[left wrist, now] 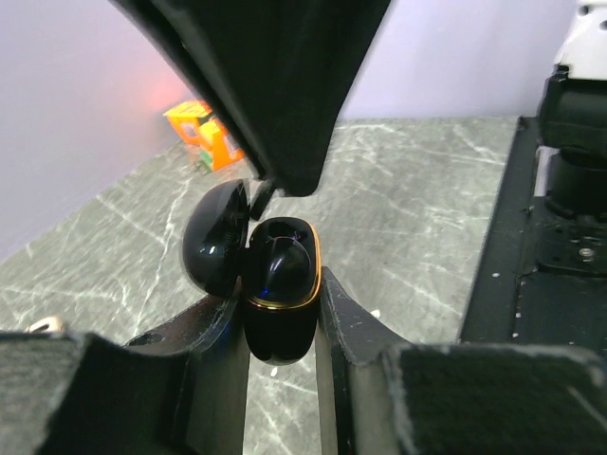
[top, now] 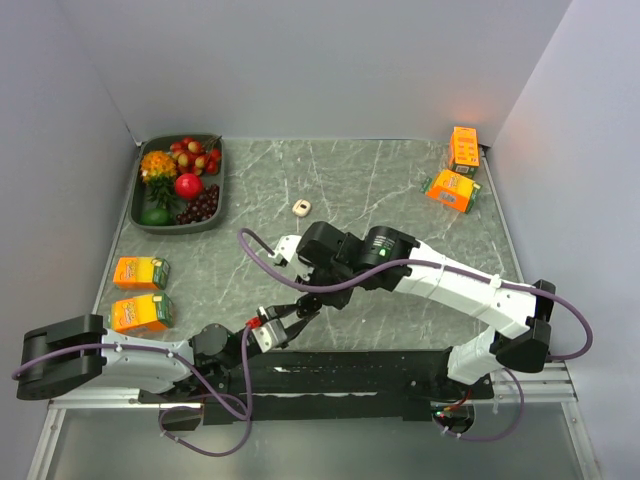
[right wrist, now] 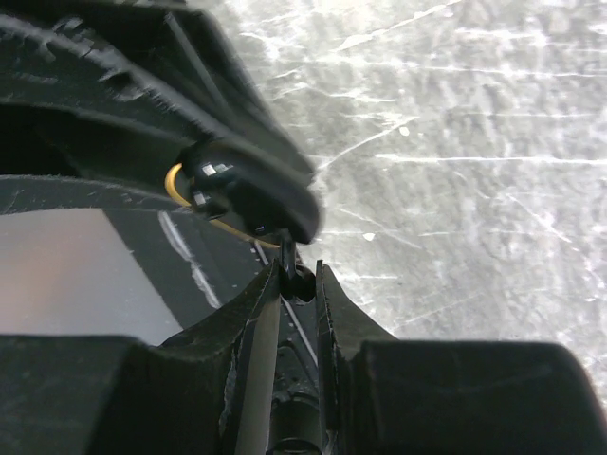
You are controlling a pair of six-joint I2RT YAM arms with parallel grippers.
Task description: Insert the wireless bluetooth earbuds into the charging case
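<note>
In the left wrist view my left gripper is shut on the black, gold-rimmed charging case [left wrist: 280, 294], its lid [left wrist: 213, 237] standing open. My right gripper's dark body is just above it, and a thin dark piece hangs over the case. In the right wrist view my right gripper is shut on a small black earbud [right wrist: 298, 282], whose stem points toward the case [right wrist: 247, 190]. Whether the earbud touches the case is unclear. In the top view both grippers meet near the table's front centre, mostly hidden by the arms.
A fruit tray [top: 175, 222] sits back left. Orange boxes stand at left [top: 140, 313] and back right [top: 450, 192]. A small white object [top: 301, 208] lies mid-table. The grey table is clear around it.
</note>
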